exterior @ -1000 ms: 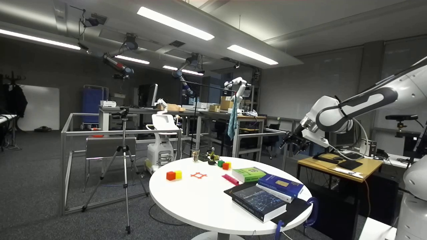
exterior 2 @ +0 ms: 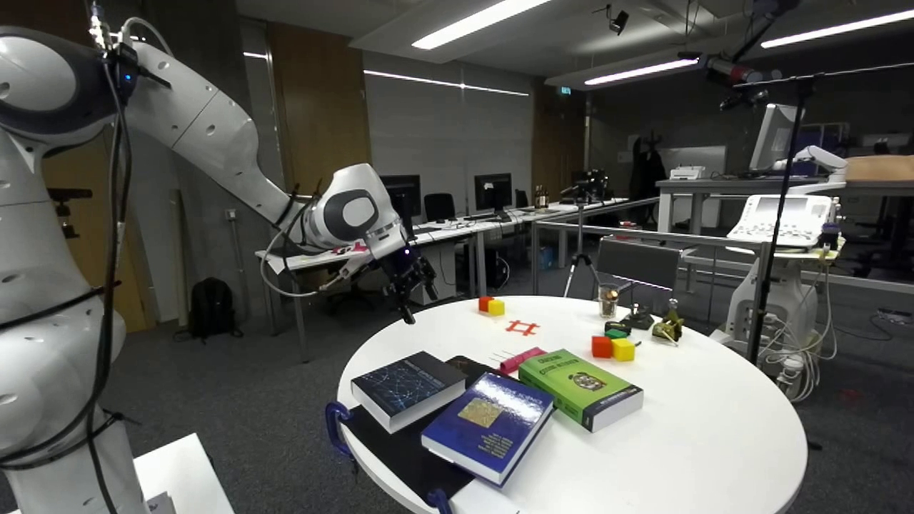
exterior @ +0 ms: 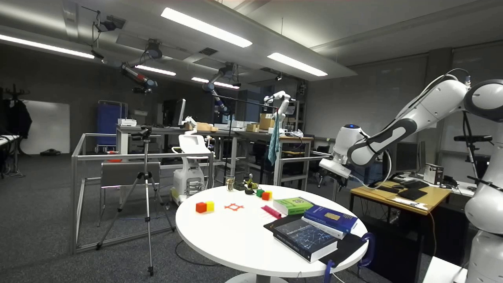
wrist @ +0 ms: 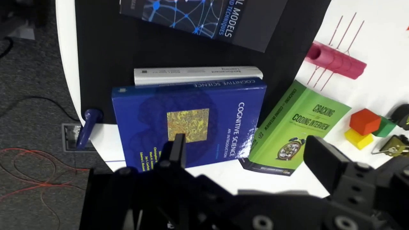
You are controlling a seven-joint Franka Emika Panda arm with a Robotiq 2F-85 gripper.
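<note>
Above the table, my gripper is open, one of its fingers (wrist: 178,149) well apart from the other; nothing sits between them. In exterior view 2 the gripper (exterior 2: 418,301) hangs clear of the books. A blue Cognitive Science book (wrist: 149,111) rests on a white book (wrist: 199,72). Beside it lies a green Cracking the Coding Interview book (wrist: 306,118). The dark book with a network pattern (exterior 2: 409,383) lies on the black mat (exterior 2: 394,445).
A pink tube (wrist: 341,63) lies past the green book. Two groups of coloured blocks, each with a red block (exterior: 201,207), and an orange frame (exterior: 234,206) are farther off. Blue clamps (exterior: 369,250) grip the white table's edge (exterior: 207,252). The table's front left is bare.
The arm has swung left in exterior view 1, and my gripper has turned from pointing forward to pointing more downward. Books and blocks stay where they were.
</note>
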